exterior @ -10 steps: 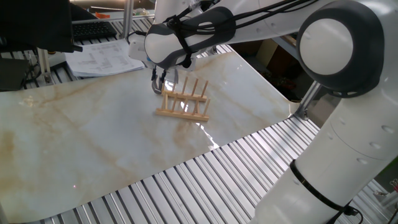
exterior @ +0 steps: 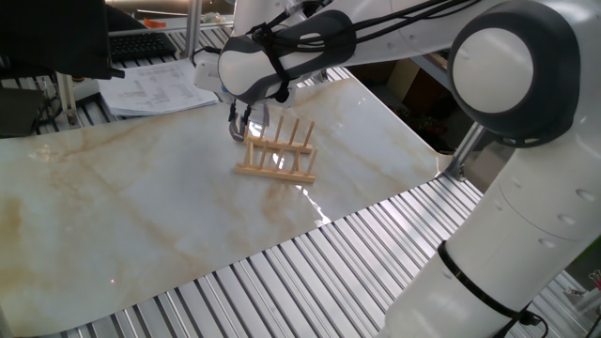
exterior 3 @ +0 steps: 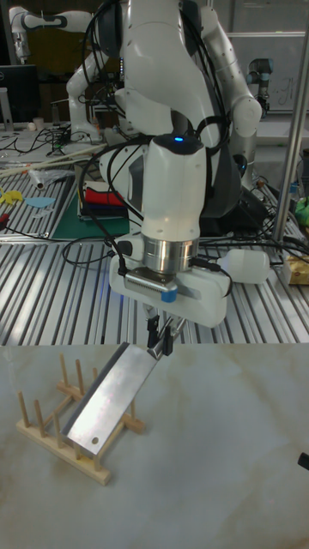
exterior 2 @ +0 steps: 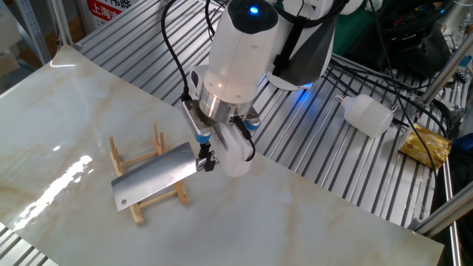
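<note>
A metal cleaver [exterior 2: 154,177] with a broad silver blade has its handle end in my gripper [exterior 2: 207,157], whose dark fingers are shut on it. In exterior views 2 and 3 the blade [exterior 3: 112,402] slants down and left from the gripper [exterior 3: 160,338]. Below and behind the blade is a wooden peg rack [exterior 3: 57,444] standing on the marble-patterned tabletop. The blade overlaps the rack [exterior 2: 137,216] in both views; whether it rests in a slot or hangs just above, I cannot tell. In exterior view 1 the gripper [exterior: 241,128] is beside the rack [exterior: 275,173], the cleaver barely distinguishable.
The marble-patterned tabletop [exterior: 122,221] is clear around the rack. Beside it run metal slats [exterior 2: 310,140] carrying a white bottle-like object [exterior 2: 367,115] and a gold packet [exterior 2: 425,150]. Papers [exterior: 155,87] lie behind the table's far edge.
</note>
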